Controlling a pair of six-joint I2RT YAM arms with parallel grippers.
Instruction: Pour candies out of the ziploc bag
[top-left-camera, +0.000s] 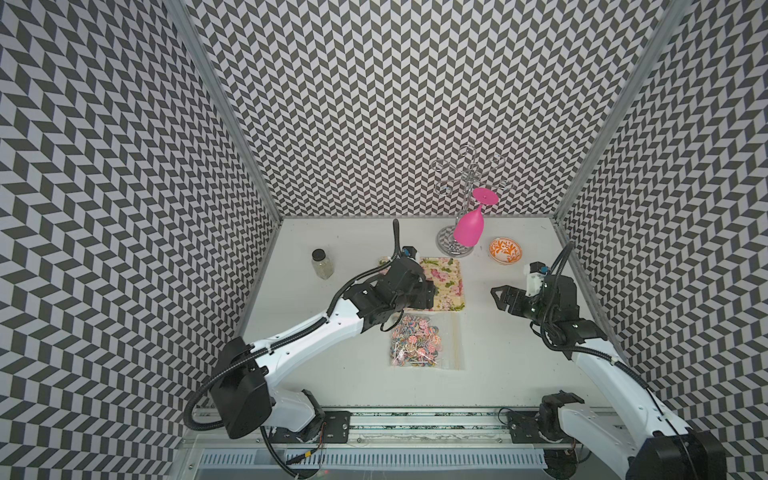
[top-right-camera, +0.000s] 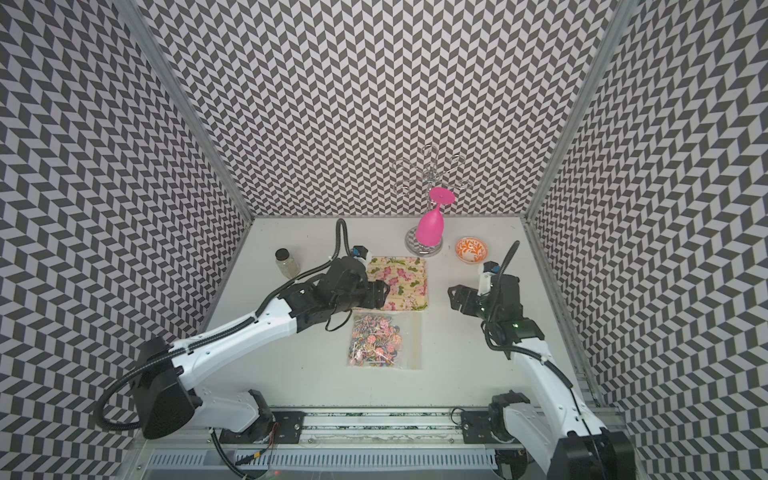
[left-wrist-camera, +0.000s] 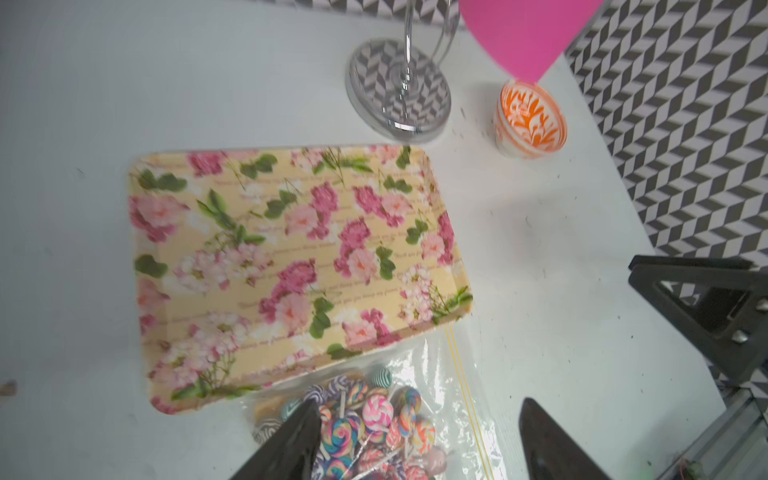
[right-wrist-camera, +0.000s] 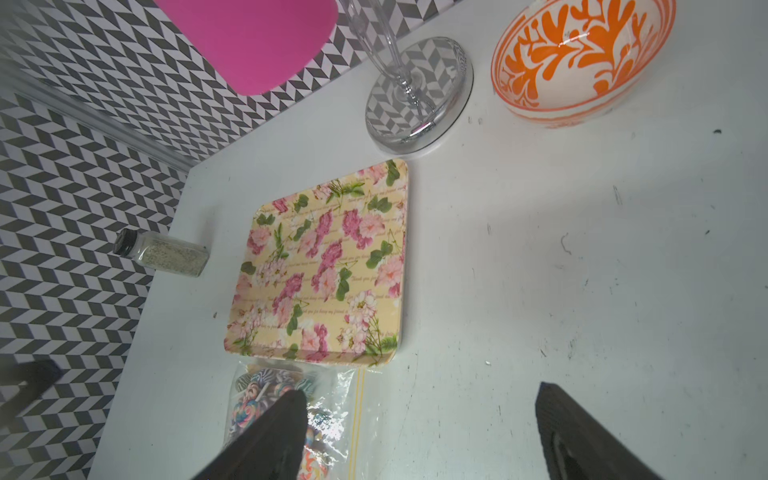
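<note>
A clear ziploc bag (top-left-camera: 416, 341) filled with swirled candies lies flat on the white table, its zip edge (top-right-camera: 410, 340) toward the right. Behind it is the floral tray (left-wrist-camera: 304, 272), with nothing on it. My left gripper hovers over the tray and the bag's back edge, fingers (left-wrist-camera: 288, 448) spread and nothing between them. Off to the right of the tray and bag, my right gripper is above bare table, open and empty. In the top left view the left arm covers part of the tray.
A pink glass (top-left-camera: 469, 228) hangs on a metal stand (top-left-camera: 454, 241) at the back. Right of it sits an orange-patterned bowl (top-left-camera: 505, 251). A jar with a black lid (top-left-camera: 321, 264) stands at the left. Bare table surrounds the bag's front and right.
</note>
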